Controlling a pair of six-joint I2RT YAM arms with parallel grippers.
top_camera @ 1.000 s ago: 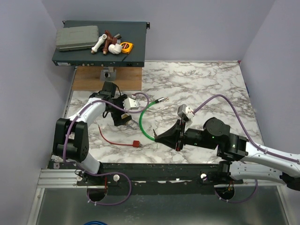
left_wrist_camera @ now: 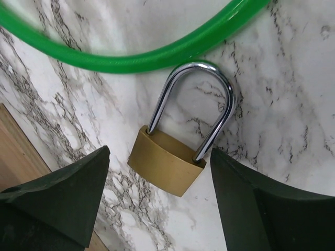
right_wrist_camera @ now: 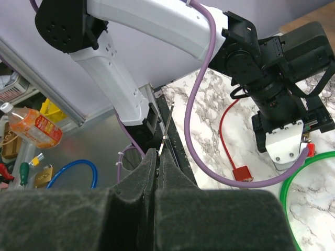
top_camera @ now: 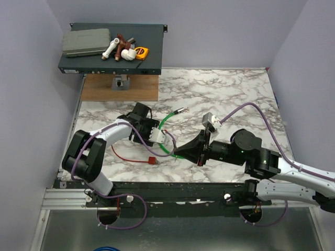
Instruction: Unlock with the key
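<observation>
A brass padlock (left_wrist_camera: 165, 162) with a steel shackle lies on the marble top in the left wrist view, between the two spread fingers of my left gripper, which is open above it. In the top view that gripper hides it. My right gripper hangs at the right of centre in the top view, shut, with a thin metal key sticking up from between its fingertips.
A green hose (left_wrist_camera: 104, 65) curves beside the padlock. A red cable with a red block (top_camera: 152, 160) lies nearer the front. A wooden board (top_camera: 94, 86) and shelf (top_camera: 68, 68) stand at the back left. The back right marble is clear.
My left gripper has moved right and toward the front, over the padlock, which was visible in the earliest top frame. The right arm has shifted slightly right.
</observation>
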